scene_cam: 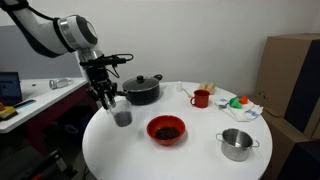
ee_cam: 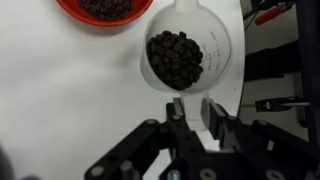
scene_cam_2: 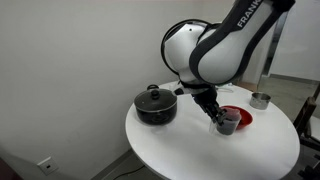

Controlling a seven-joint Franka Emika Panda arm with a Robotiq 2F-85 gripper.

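Observation:
A clear measuring cup (ee_cam: 215, 60) holds dark beans (ee_cam: 175, 60), and my gripper is shut on its handle, as the wrist view shows. In exterior view 1 the cup (scene_cam: 122, 115) looks raised slightly off the white table, tilted, with my gripper (scene_cam: 107, 103) at its left side. To its right sits a red bowl (scene_cam: 154, 124) with more dark beans inside. From exterior view 2, the cup (scene_cam_2: 229, 119) partly covers the red bowl (scene_cam_2: 246, 118).
Behind the cup stands a black lidded pot (scene_cam: 142, 88). A red mug (scene_cam: 201, 99) and colourful items (scene_cam: 240, 101) are farther back. A steel pot (scene_cam: 236, 146) is at the right. The table's front middle is clear.

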